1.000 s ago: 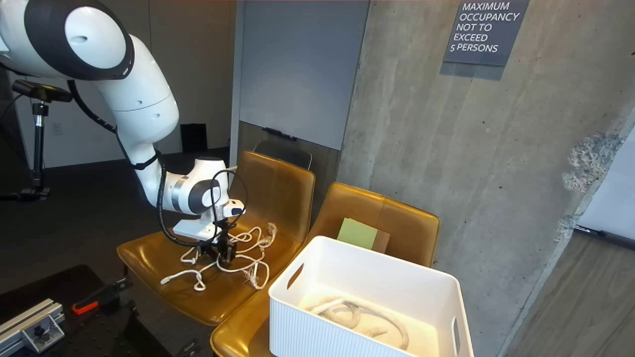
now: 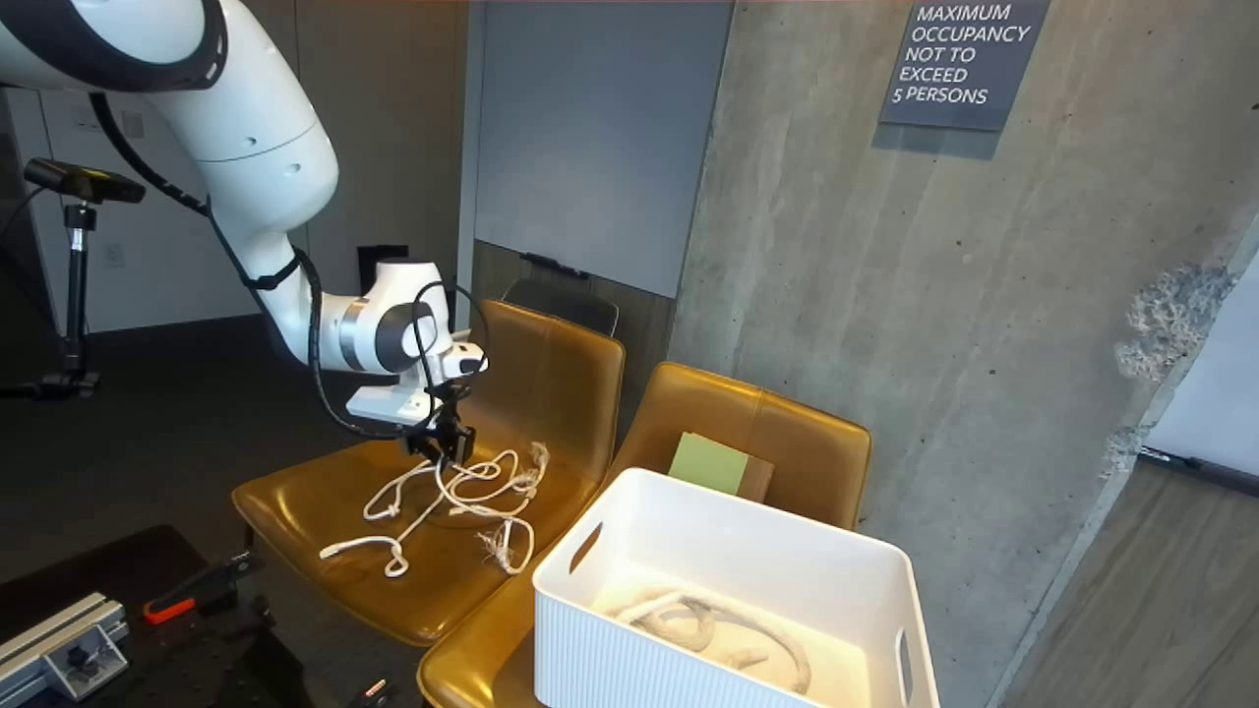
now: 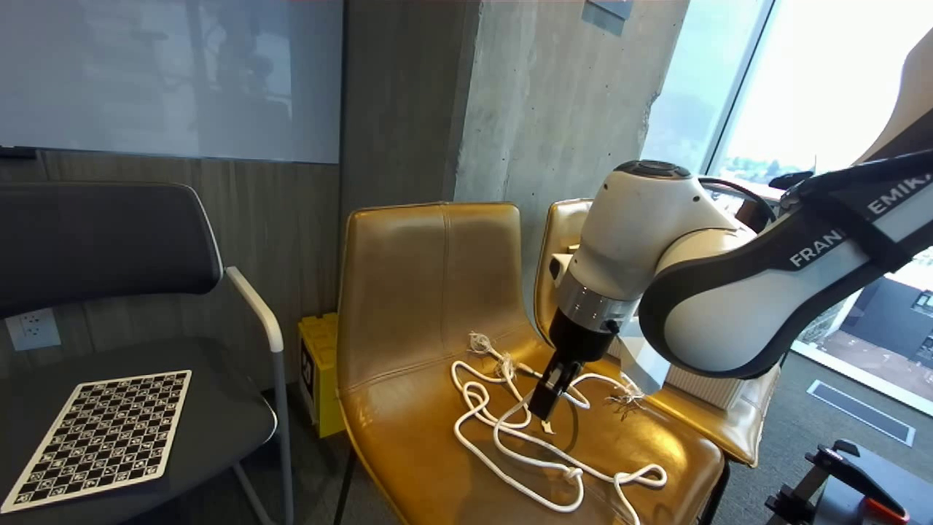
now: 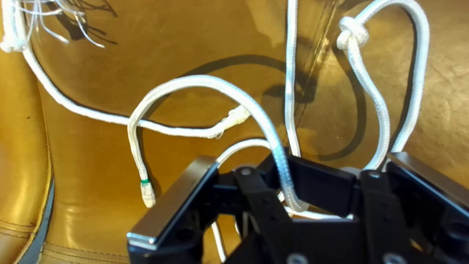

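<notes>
A tangle of white rope (image 2: 472,501) with knots and frayed ends lies over the seat of a tan leather chair (image 2: 283,490). Just above it, my gripper (image 3: 542,402) points down, its fingers closed. In the wrist view, a stretch of the rope (image 4: 198,80) arches up off the leather and runs to the gripper, where it disappears between the black fingers. Its shadow falls apart from it on the seat. The fingers cover part of the coils beneath. Most of the rope still rests on the seat.
A white bin (image 2: 726,525) stands on the neighbouring chair, with rope-like pieces (image 2: 696,625) on its floor. Behind it a green and brown block (image 2: 708,462) leans on the backrest. A dark chair holds a checkered board (image 3: 100,437).
My arm has risen from the seat and the gripper is higher now. A piece of rope under the gripper has come up with it.
</notes>
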